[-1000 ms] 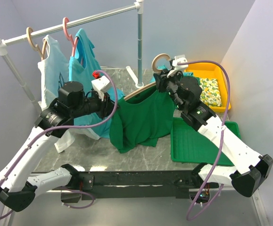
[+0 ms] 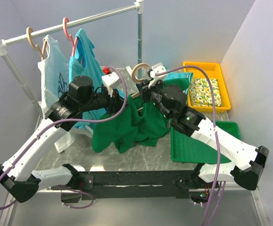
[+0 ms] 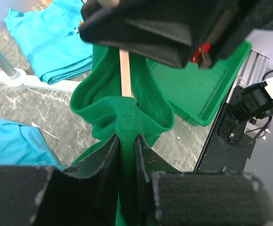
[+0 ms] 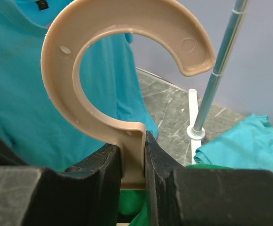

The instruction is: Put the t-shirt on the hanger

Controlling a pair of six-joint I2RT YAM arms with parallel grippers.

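Note:
Between my two arms hangs the green t-shirt [image 2: 127,127], its neck opening around the arm of a beige hanger [image 4: 141,141]. My right gripper is shut on the base of the hanger's hook [image 2: 135,73]. In the left wrist view my left gripper pinches a narrow fold of green cloth. The hanger's bar [image 3: 125,73] shows above that fold, running into the shirt. Most of the hanger's lower part is hidden by cloth.
A rack rail [image 2: 86,19] at the back left carries two hung shirts, one pale [image 2: 53,70] and one blue [image 2: 83,56]. A green tray [image 2: 204,155] and a yellow basket [image 2: 227,96] with folded cloth stand on the right.
My right gripper has moved left with the hanger hook, closer to the left gripper, which has shifted slightly right. The green shirt now hangs slacker and more bunched than a second ago.

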